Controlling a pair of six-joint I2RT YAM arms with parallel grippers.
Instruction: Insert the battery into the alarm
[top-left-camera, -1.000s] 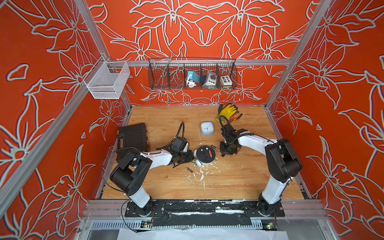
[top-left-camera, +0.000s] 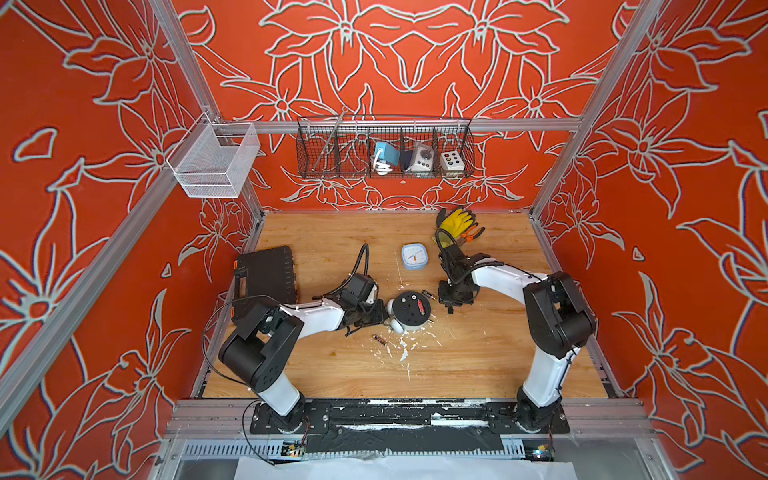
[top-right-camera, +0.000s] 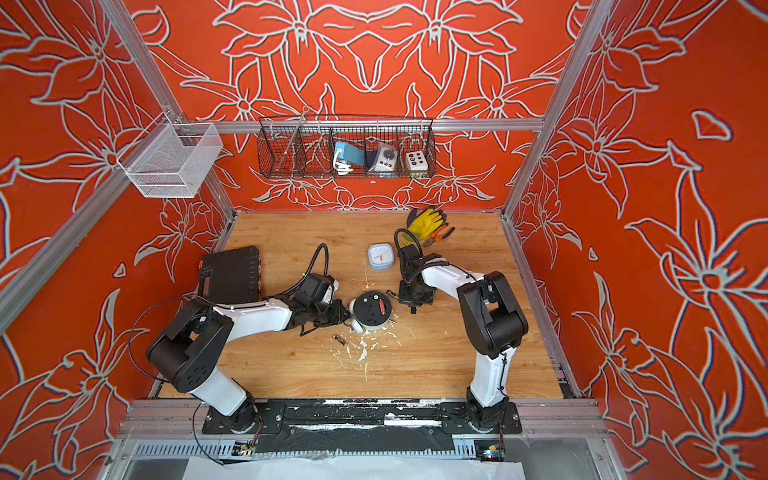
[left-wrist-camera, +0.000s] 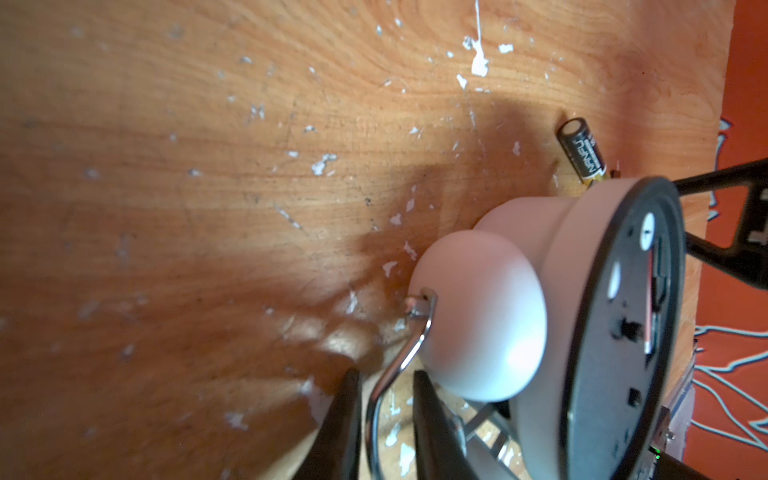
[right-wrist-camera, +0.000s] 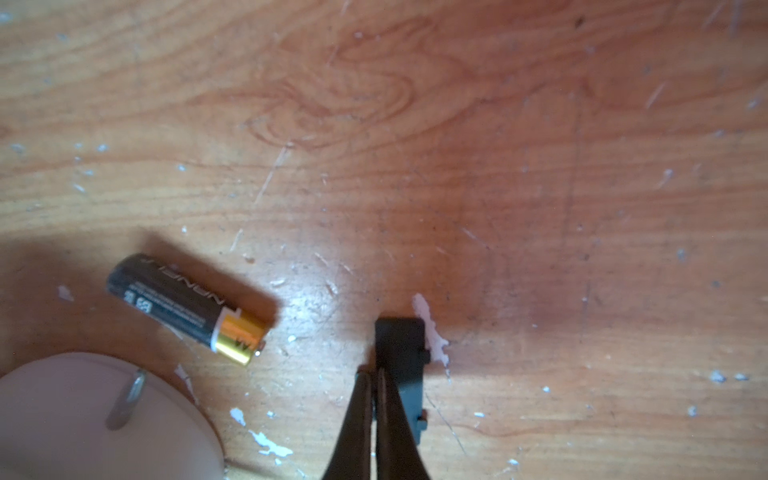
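The alarm clock (top-left-camera: 409, 309) lies face down mid-table, black back up, white bells at its left. My left gripper is at the bells, fingers apart around the wire handle; whether they touch it is unclear. A loose battery lies on the wood beyond the clock, also in the right wrist view (right-wrist-camera: 185, 308). My right gripper is shut, its tips holding a small black piece (right-wrist-camera: 400, 344), seemingly the battery cover, right of the battery.
A black case (top-left-camera: 264, 272) stands at the left, a small square clock (top-left-camera: 414, 255) behind the alarm, gloves (top-left-camera: 456, 220) at the back right. A small dark item (top-left-camera: 379, 339) lies in front. The table's front area is mostly free.
My right arm has shifted slightly toward the back, its elbow moving left. The left arm and alarm show no clear movement.
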